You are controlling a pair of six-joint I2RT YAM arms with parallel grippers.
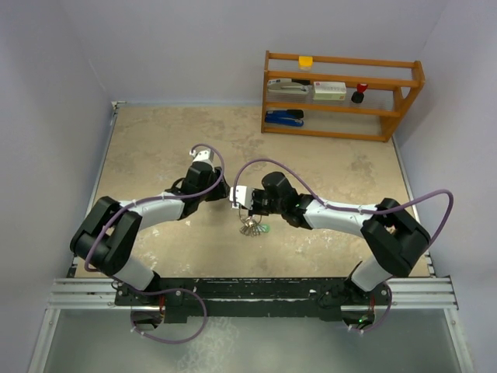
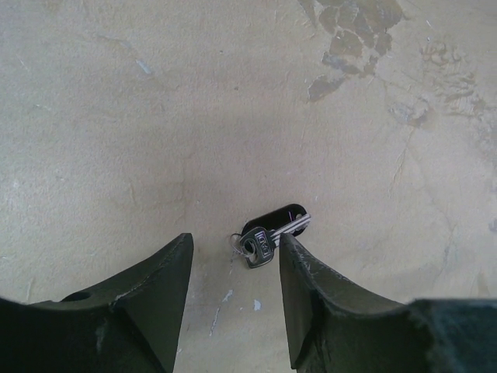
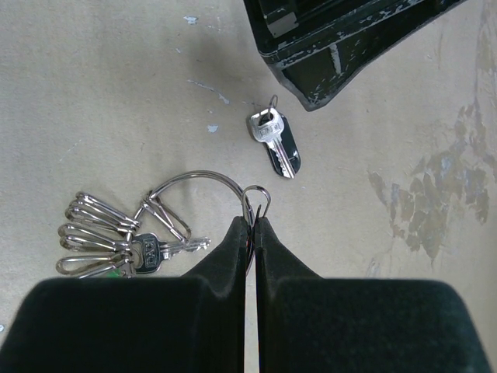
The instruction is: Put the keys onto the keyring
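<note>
A loose silver key [image 3: 269, 130] with a dark oval tag and a thin little ring lies flat on the table. My left gripper is open above this key [image 2: 260, 243], whose head and thin ring show between the fingers; nothing is gripped. In the right wrist view, the large metal keyring [image 3: 203, 174] passes between the fingertips of my right gripper, shut on its wire. Several metal clips [image 3: 89, 233] hang at the ring's left, with a dark-headed key [image 3: 147, 252] among them. From above, the bunch [image 1: 250, 227] sits beside the right gripper.
Part of the left arm's dark gripper body [image 3: 334, 47] looms close above the loose key in the right wrist view. A wooden shelf [image 1: 342, 109] with stationery stands at the back right. The table [image 1: 155, 148] is otherwise bare.
</note>
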